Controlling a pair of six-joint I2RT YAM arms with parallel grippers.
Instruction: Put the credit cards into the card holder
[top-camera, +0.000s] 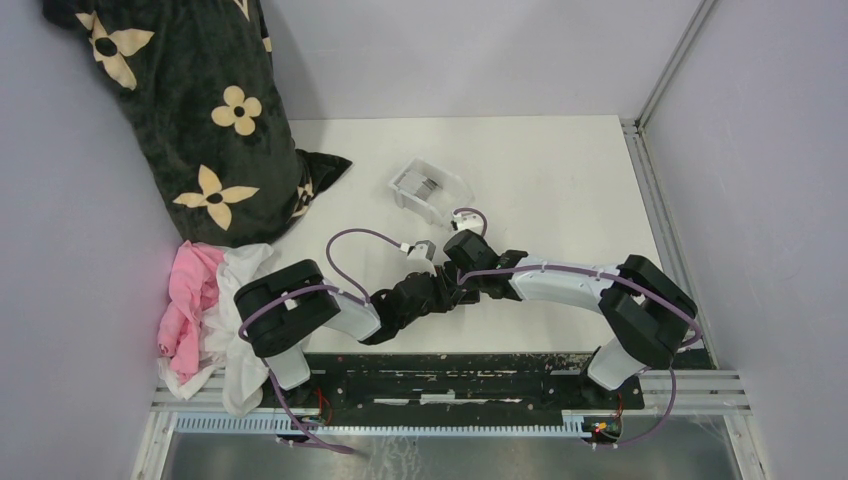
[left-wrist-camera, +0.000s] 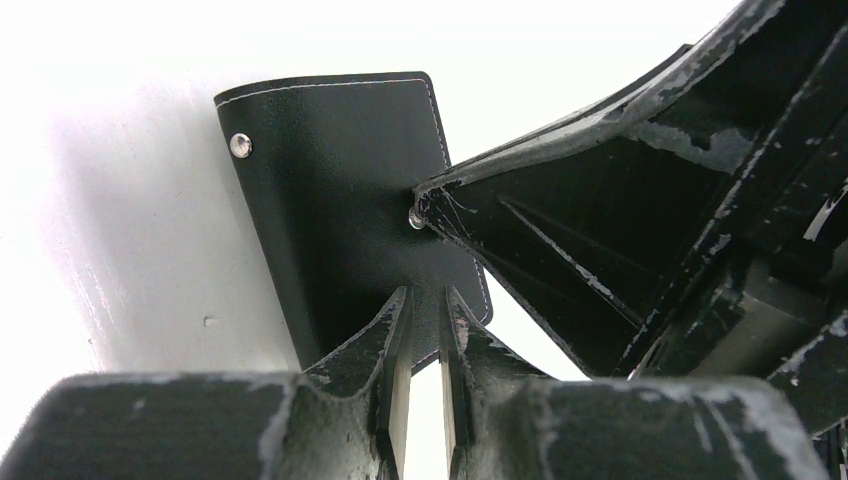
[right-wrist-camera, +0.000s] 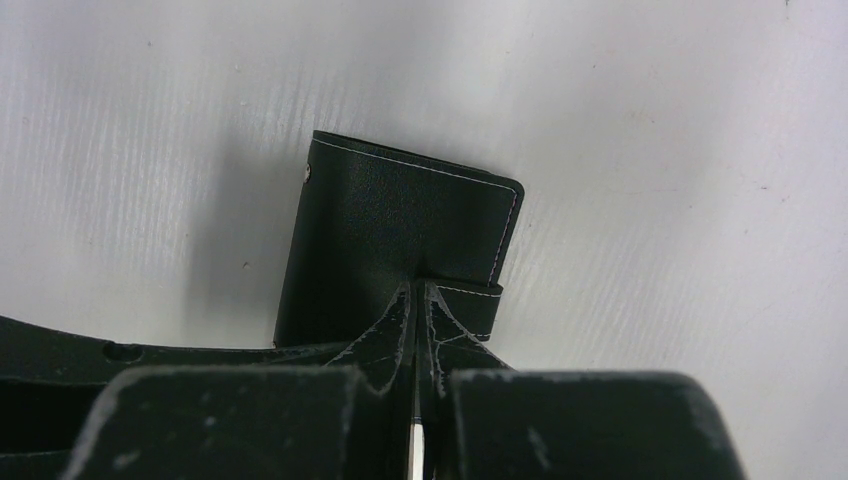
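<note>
The black leather card holder (left-wrist-camera: 330, 190), white-stitched and with metal snaps, lies on the table between my two arms. My left gripper is nearly closed at the holder's lower end, with its edge in the narrow gap between the fingers. From the right, my right gripper reaches over the holder with its tips together, touching or just above it, beside a short stitched strap (right-wrist-camera: 470, 305). Whether the strap's edge is pinched there I cannot tell. In the top view both grippers hide most of the holder. No loose credit card shows clearly.
Behind the arms stands a white open box (top-camera: 450, 188) with grey flat items (top-camera: 418, 186) inside. A dark flowered cloth (top-camera: 220, 130) and pink cloth (top-camera: 188, 305) line the left side. The table's right side and back are otherwise clear.
</note>
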